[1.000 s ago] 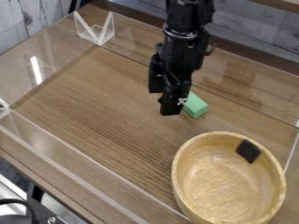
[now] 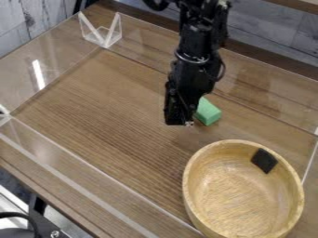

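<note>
The black robot arm reaches down from the top centre of the camera view, its gripper (image 2: 178, 110) low over the wooden surface, just left of a green block (image 2: 207, 112). The fingertips are small and dark, and nothing shows held between them; the gripper looks shut. Part of the block is hidden behind the arm.
A cream oval basin (image 2: 243, 223) with a black patch on its rim fills the lower right. A clear V-shaped stand (image 2: 102, 30) stands at the back left. Dark cables lie at the bottom left corner. The left and middle of the surface are clear.
The gripper has drawn in narrower and shifted slightly, staying beside the green block. The block lies about where it was.
</note>
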